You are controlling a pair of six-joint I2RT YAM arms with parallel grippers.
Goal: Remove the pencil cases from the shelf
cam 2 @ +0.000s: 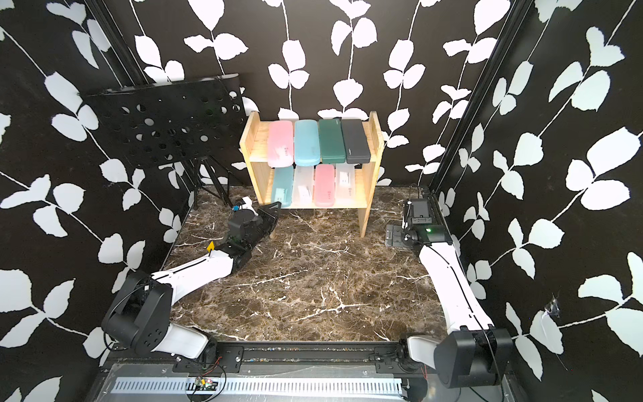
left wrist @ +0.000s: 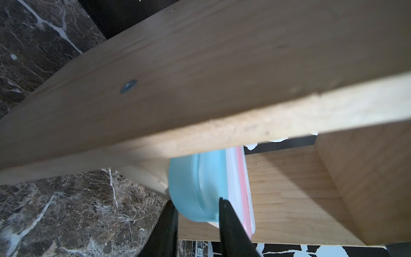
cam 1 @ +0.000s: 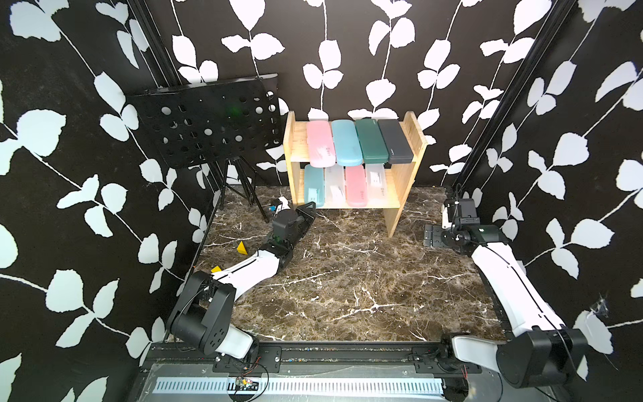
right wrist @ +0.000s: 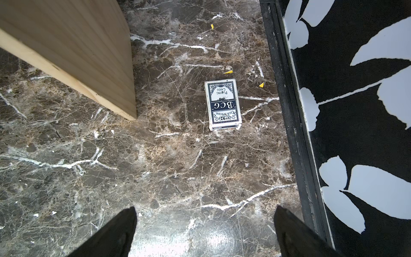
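The wooden shelf (cam 1: 294, 181) carries two rows of pencil cases. On top lie a pink case (cam 1: 320, 144), a light blue case (cam 1: 347, 142), a dark green case (cam 1: 371, 141) and a black case (cam 1: 395, 141). Below are a teal case (cam 1: 314, 186), a clear case (cam 1: 334, 186), a second pink case (cam 1: 356, 185) and another clear case (cam 1: 376, 185). My left gripper is at the shelf's lower left front, fingers parted on either side of the near end of the teal case; contact cannot be judged. My right gripper stands open and empty, right of the shelf.
Behind the left arm stands a black perforated stand (cam 1: 207, 120). A card box (right wrist: 223, 104) lies on the table right of the shelf. Small yellow pieces (cam 1: 241, 248) lie at the left. The table's front middle is clear.
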